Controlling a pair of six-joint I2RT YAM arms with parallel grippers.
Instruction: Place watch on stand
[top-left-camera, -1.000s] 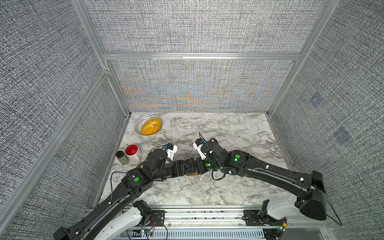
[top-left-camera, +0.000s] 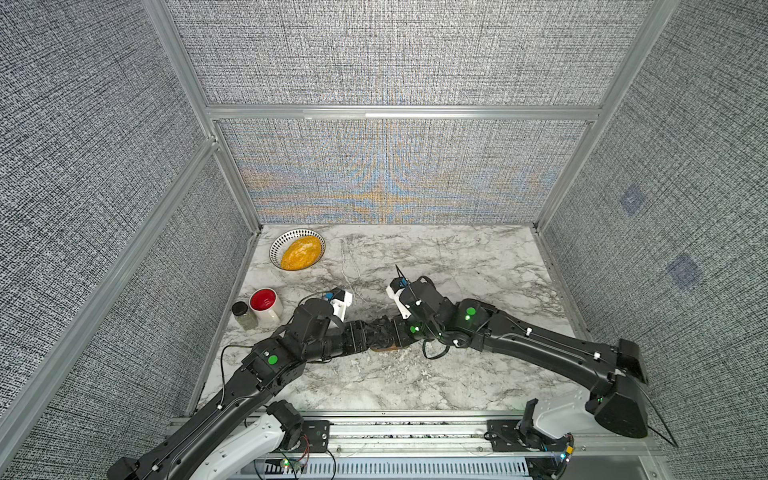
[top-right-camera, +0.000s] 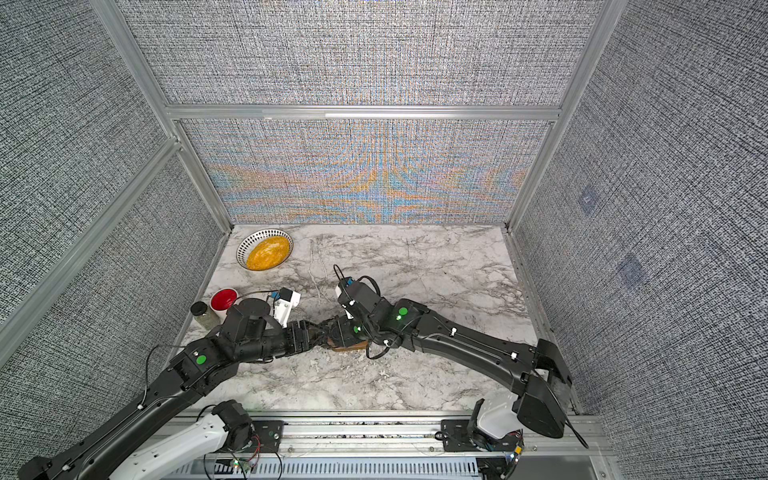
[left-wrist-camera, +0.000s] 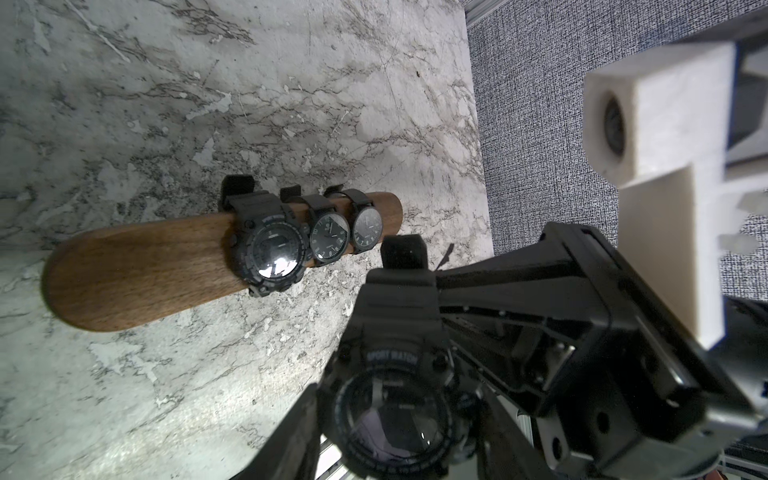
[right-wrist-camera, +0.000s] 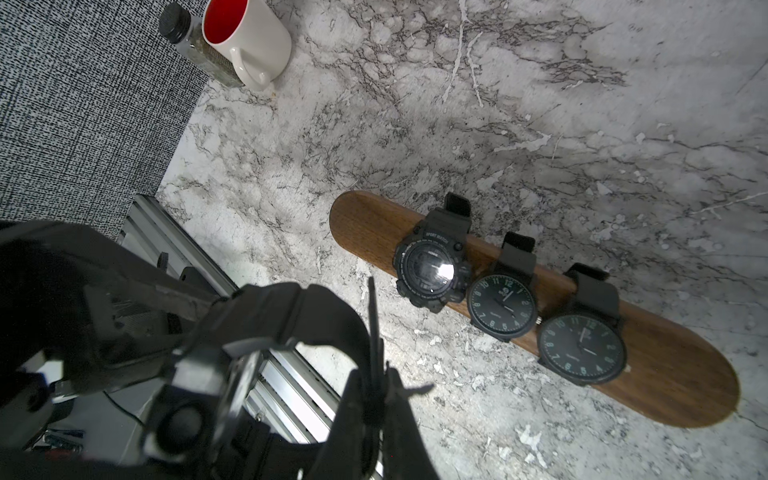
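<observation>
A black sport watch (left-wrist-camera: 396, 416) hangs above the table between my two grippers, its strap bent in a loop. In the left wrist view, the left gripper's (left-wrist-camera: 400, 457) fingers flank the watch case; whether they press on it is unclear. My right gripper is shut on the thin strap (right-wrist-camera: 276, 312) in the right wrist view. Below lies the wooden stand (right-wrist-camera: 680, 376), with a digital watch (right-wrist-camera: 432, 268) and two dial watches, one in the middle (right-wrist-camera: 502, 304) and one farther right (right-wrist-camera: 582, 345), wrapped around it. Both top views mostly hide the held watch behind the arms.
A white mug with a red inside (top-left-camera: 265, 302) and a dark-lidded jar (top-left-camera: 243, 314) stand at the left. Farther back is a patterned bowl (top-left-camera: 276, 254) holding a yellow item (top-left-camera: 301, 253). The back middle and right of the table (top-left-camera: 480, 256) are clear.
Both arms have barely shifted in the top left view; the right arm shows a very slight move. The grippers stay together over the stand.
</observation>
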